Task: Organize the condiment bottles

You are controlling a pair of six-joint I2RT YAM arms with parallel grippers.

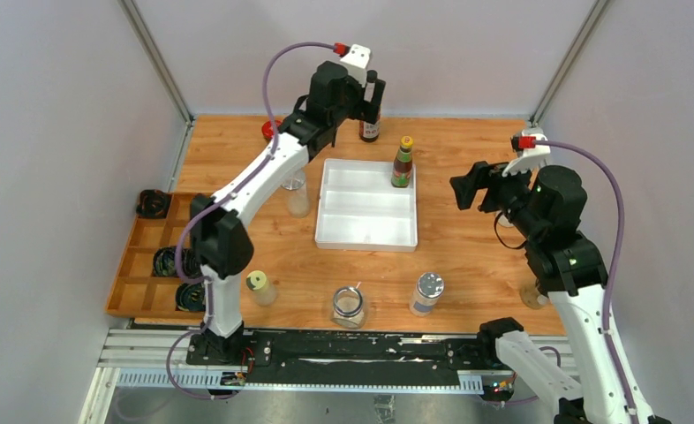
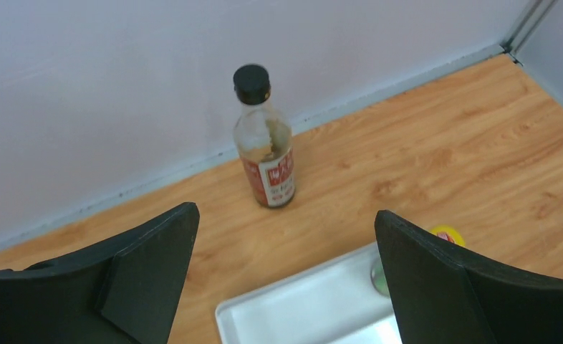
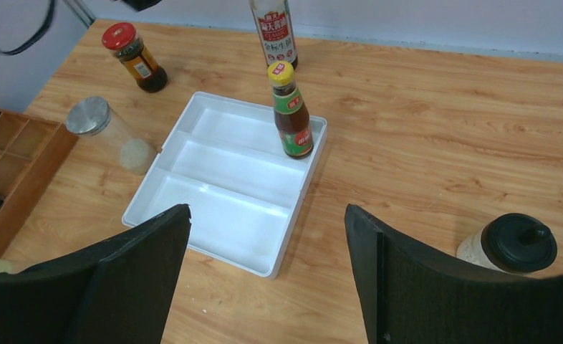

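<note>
A tall clear bottle (image 2: 270, 150) with a black cap and red-white label stands at the table's back edge. My left gripper is open, facing this bottle with nothing between its fingers; in the top view it partly covers the bottle. Inside the white three-compartment tray (image 1: 367, 240), a brown sauce bottle (image 3: 293, 122) with a yellow cap stands upright in the back compartment, at the right end. Over the table right of the tray, my right gripper hangs open and empty. A red-lidded dark jar (image 3: 137, 59) stands at the back left.
Left of the tray is a clear shaker (image 3: 112, 133). Along the front stand a yellow-capped bottle (image 1: 261, 289), a glass jar (image 1: 349, 307) and a metal-topped shaker (image 1: 426, 294). A black-lidded jar (image 3: 515, 244) is at the right. A wooden organizer (image 1: 127, 296) with cables lies at the left.
</note>
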